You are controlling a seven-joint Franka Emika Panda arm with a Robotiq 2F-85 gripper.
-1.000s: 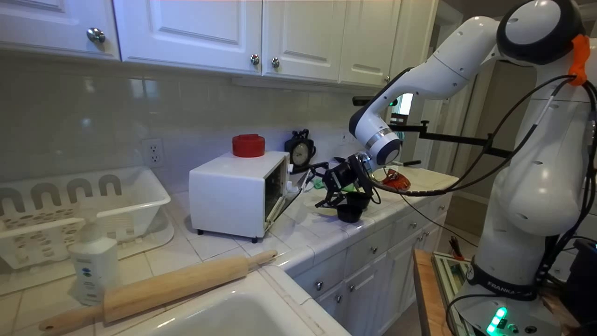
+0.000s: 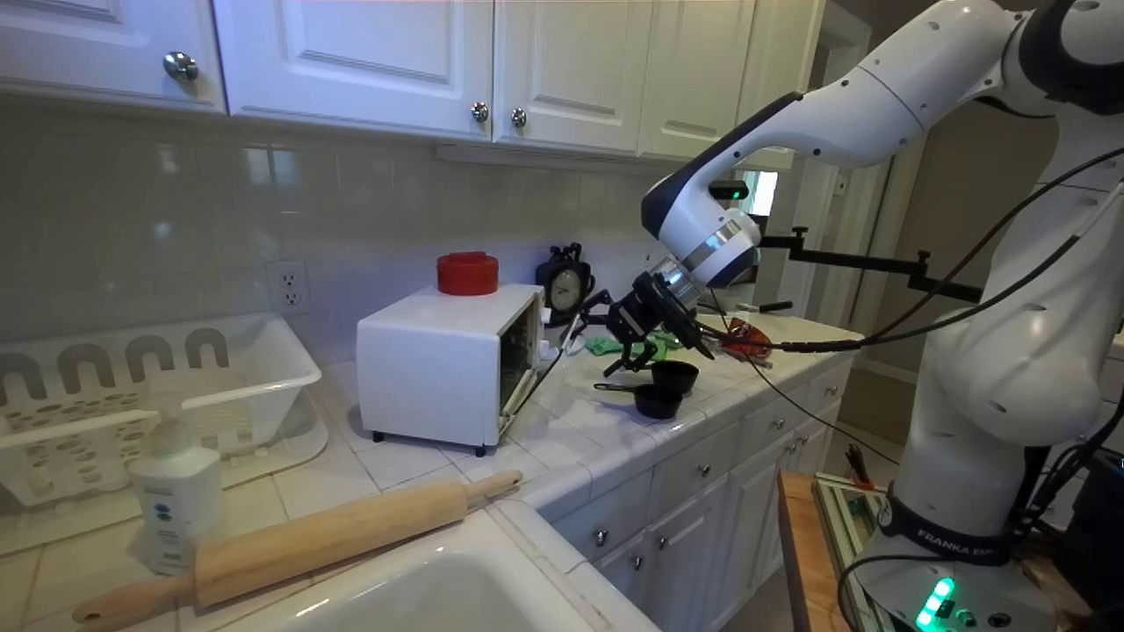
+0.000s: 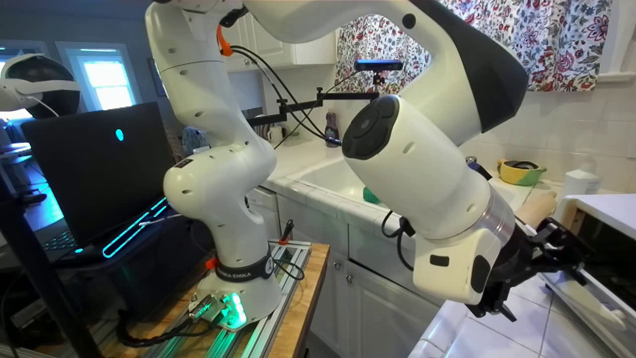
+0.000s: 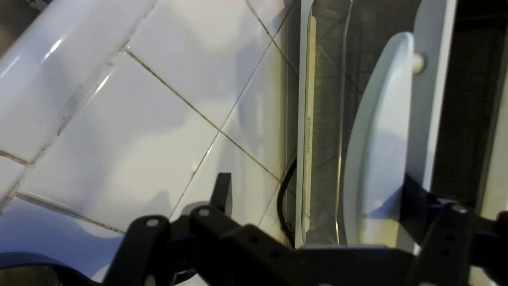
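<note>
A white toaster oven (image 2: 427,369) stands on the tiled counter with its glass door (image 2: 539,391) partly lowered. In the wrist view, the pale curved door handle (image 4: 381,143) runs up the right side, beside the oven's dark interior. My gripper is open around the handle's lower part. Its right finger (image 4: 415,205) reaches in at the handle's inner side, close against it; the left finger (image 4: 222,193) stands well apart, over the tiles. In exterior view 2, the gripper (image 3: 549,297) is by the door, and most of the oven lies outside the frame.
Two small black pans (image 2: 659,400) sit on the counter below the gripper. A red container (image 2: 468,274) rests on the oven. A rolling pin (image 2: 337,535), a soap bottle (image 2: 177,500) and a white dish rack (image 2: 253,390) occupy the near counter, beside the sink (image 2: 443,585).
The arm has shifted and its wrist has rotated, with the gripper tilting and moving slightly upward. The door looks about the same. Oven and pans have stayed put.
</note>
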